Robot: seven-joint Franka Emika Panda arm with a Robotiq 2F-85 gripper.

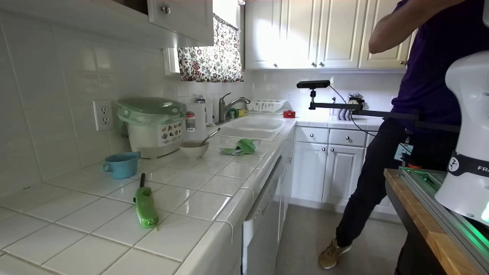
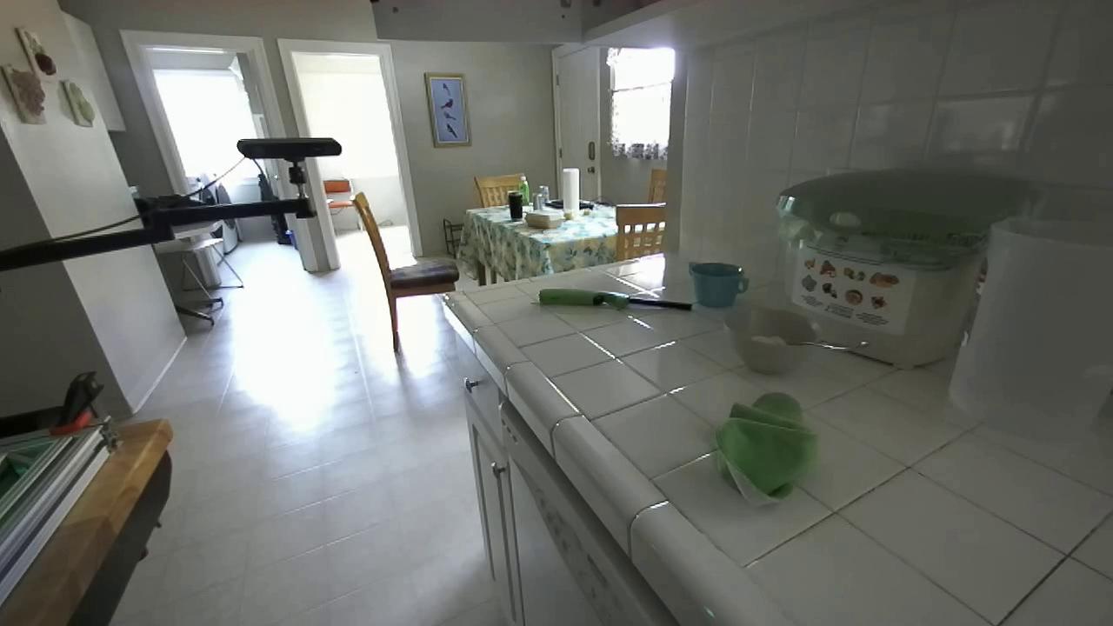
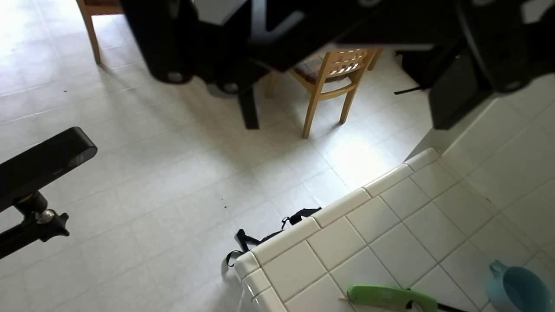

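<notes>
In the wrist view my gripper stands open, its fingers wide apart and only floor and a distant chair visible beyond the gap. Neither exterior view includes it. A green lighter (image 1: pixel 146 208) with a black stem lies on the white tiled counter (image 1: pixel 188 201). Behind it is a blue cup (image 1: pixel 122 165) near the wall. Farther along, a pale bowl (image 1: pixel 194 149) holds a spoon (image 1: pixel 211 135). Closer to the sink, a crumpled green cloth (image 2: pixel 769 447) rests on the tiles. The wrist view catches the lighter (image 3: pixel 393 296) and cup (image 3: pixel 518 289) at its lower edge.
A lidded white bin (image 1: pixel 154 133) stands against the wall, with a whitish container (image 2: pixel 1033 323) beside it. A camera on a boom (image 1: pixel 313 84) extends over the floor. A person (image 1: pixel 426 87) stands behind the arm base. Bare tiles surround the lighter.
</notes>
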